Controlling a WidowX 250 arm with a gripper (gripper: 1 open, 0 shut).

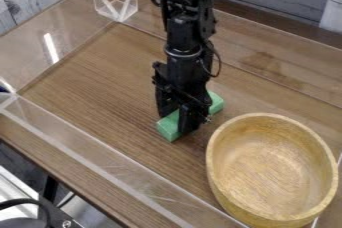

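Note:
The black robot arm (185, 42) hangs down over the middle of the wooden table. Its gripper (183, 115) is low on a green block (171, 127), shut on it, with the fingers partly covering the block. Part of the green also shows to the right of the fingers.
A large round tan bowl (271, 169) stands at the right front, close to the gripper. A clear acrylic stand (118, 4) is at the back left, and a white container (334, 12) at the back right. The table's left half (94, 92) is otherwise clear.

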